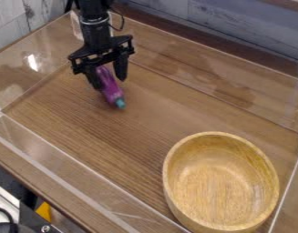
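Observation:
A purple object with a teal tip [111,90] lies on the wooden table [138,146] in the upper left of the camera view. My black gripper [101,62] is over its upper end, the fingers spread around it; I cannot tell whether they touch or hold it.
A large empty tan bowl [220,182] sits at the lower right. The middle and upper right of the table are clear. A pale wall edges the table at the back.

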